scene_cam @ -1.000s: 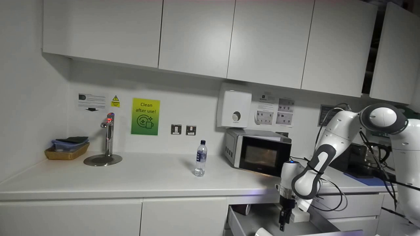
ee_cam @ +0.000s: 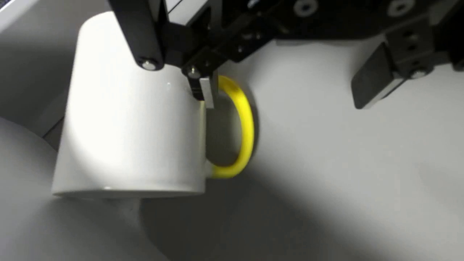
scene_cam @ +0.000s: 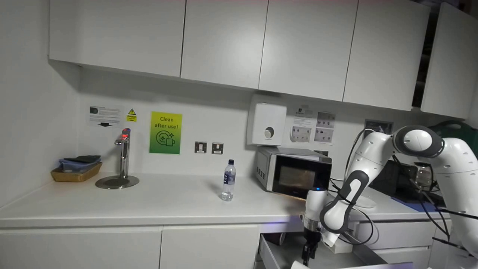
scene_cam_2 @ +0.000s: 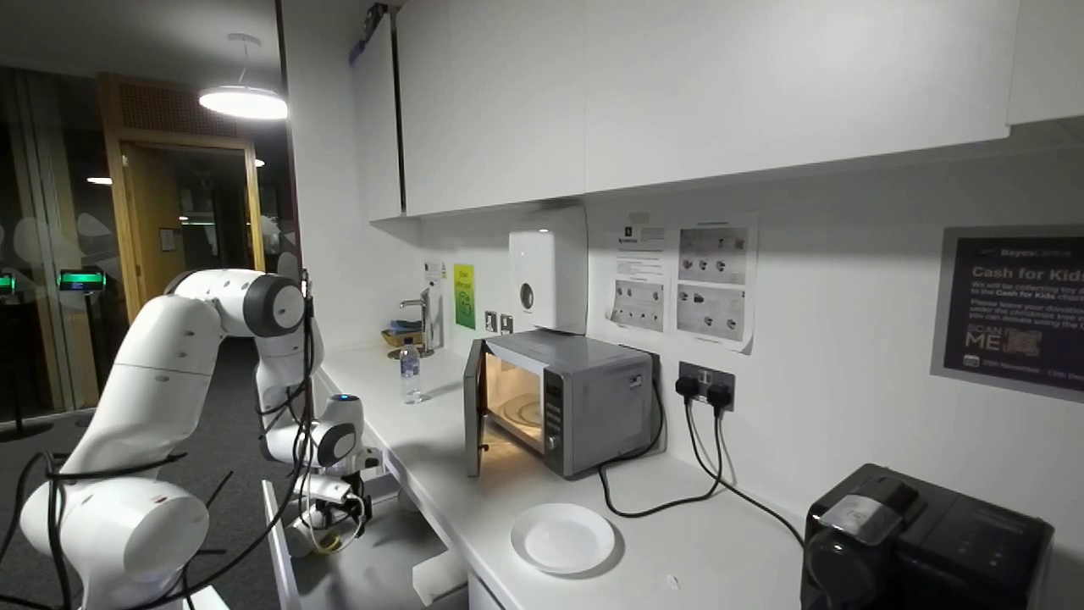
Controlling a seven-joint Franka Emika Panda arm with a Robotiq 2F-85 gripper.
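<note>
A white mug (ee_cam: pixel 130 121) with a yellow handle (ee_cam: pixel 247 126) lies on its side in the open grey drawer (scene_cam: pixel 286 251). My gripper is low in the drawer, open, with the mug's yellow handle and bare drawer floor visible between its fingers. In the wrist view the left fingertip (ee_cam: pixel 209 92) overlaps the mug's edge where the handle begins; whether it touches or reaches inside the loop, I cannot tell. The other fingertip (ee_cam: pixel 374 80) stands well right of the handle. Only a sliver of the mug (scene_cam: pixel 299 265) shows in exterior view 1.
A microwave (scene_cam_2: pixel 600 396) with its door ajar stands on the counter above the drawer, a white plate (scene_cam_2: pixel 561 537) near it. A water bottle (scene_cam: pixel 228 180) stands farther left. Inside the drawer is a white block (scene_cam: pixel 339 246).
The arm has moved left and slightly lower within the drawer, bringing the gripper close to the mug. The mug's visible part looks much the same.
</note>
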